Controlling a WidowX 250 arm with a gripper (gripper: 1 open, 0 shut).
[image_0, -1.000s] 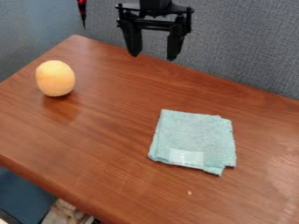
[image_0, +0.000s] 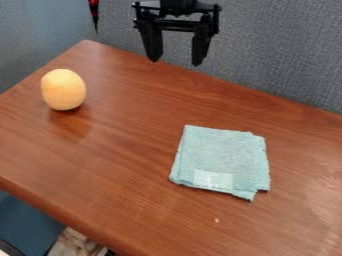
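My black gripper (image_0: 177, 50) hangs at the top centre, above the back edge of the table, its two fingers spread wide with nothing between them. A pale orange, egg-shaped object (image_0: 63, 89) stands on the left of the wooden table (image_0: 127, 150). A folded light teal cloth (image_0: 221, 160) with a pale patch near its lower edge lies flat on the right half of the table.
Grey padded walls (image_0: 281, 55) stand behind and left of the table. The middle and back of the tabletop are clear. Past the front-left edge, some items lie low beside a blue surface.
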